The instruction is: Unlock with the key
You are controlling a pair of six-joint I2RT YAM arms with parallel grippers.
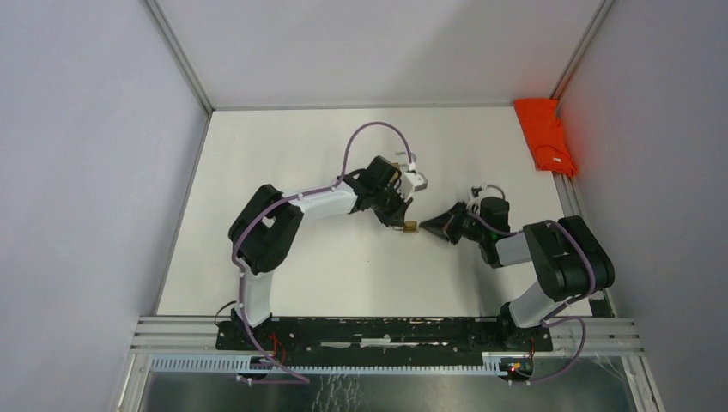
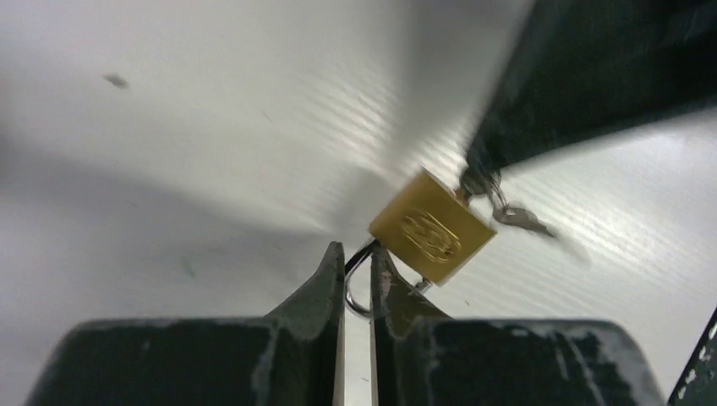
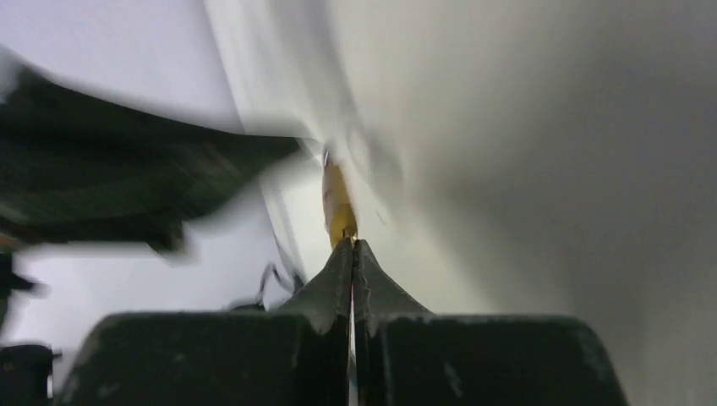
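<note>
A brass padlock (image 2: 434,227) sits between the two grippers, tilted, its shackle (image 2: 358,308) toward my left gripper. The left fingers are slightly parted, with the shackle showing at and behind their tips; no firm grip shows. At the padlock's other end, a key (image 2: 473,183) stands at the keyhole against my right gripper's fingertip, with a second key (image 2: 522,218) dangling there. In the right wrist view my right gripper is shut, the blurred padlock (image 3: 336,201) just beyond its tips; the key's head is hidden.
A second brass padlock (image 1: 396,171) lies on the white table behind the left gripper, partly covered by it. Folded orange cloth (image 1: 545,136) lies at the back right corner. The table's front middle is clear.
</note>
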